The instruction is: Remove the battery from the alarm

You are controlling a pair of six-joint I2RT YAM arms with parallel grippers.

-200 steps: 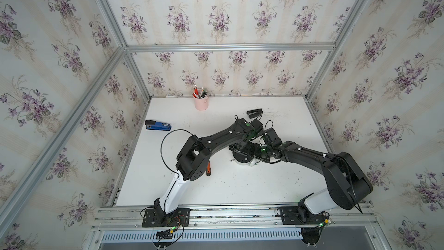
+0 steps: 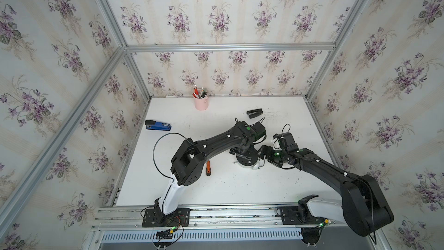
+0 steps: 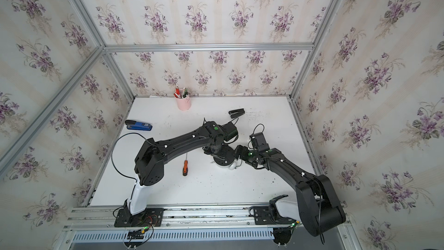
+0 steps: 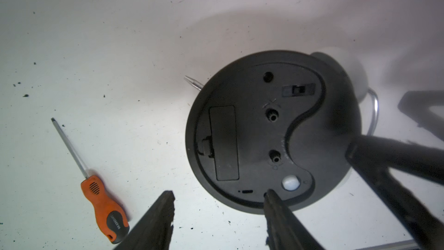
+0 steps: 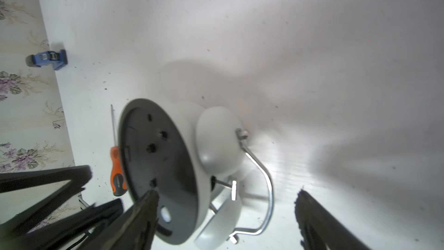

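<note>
The alarm clock (image 4: pixel 259 129) lies face down, its black back turned up in the left wrist view. On that back a rectangular battery cover (image 4: pixel 224 143) with a small latch is in place; no battery shows. My left gripper hovers over the clock's near side, its fingers apart with nothing between them. To the right of the clock, my right gripper stands open. In the right wrist view the clock's white bells (image 5: pixel 219 141) and wire handle (image 5: pixel 270 189) appear between its fingers without contact that I can make out.
An orange screwdriver (image 4: pixel 104 208) lies left of the clock. A blue stapler (image 2: pixel 158 125) rests at the left, a black stapler (image 2: pixel 254 113) behind the arms, and a pink pen cup (image 2: pixel 201 103) at the back. The front of the table is clear.
My right arm has drawn back to the right, away from the clock. The left arm has shifted slightly, and more of the clock's back shows from above.
</note>
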